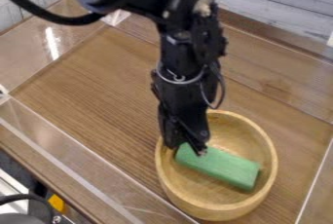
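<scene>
A wooden bowl (198,196) stands at the lower right of the tabletop in the camera view, with a green block (227,170) lying inside it. My black gripper (178,140) is over the bowl's back-left part, its tips at or just inside the rim beside the block's left end. The fingers look close together; whether they touch the bowl or block is hard to tell.
The wooden table (92,87) is clear to the left and behind. A clear edge strip runs along the front left, with cables and a small yellow item (56,203) beyond it. A white plank wall stands at the back.
</scene>
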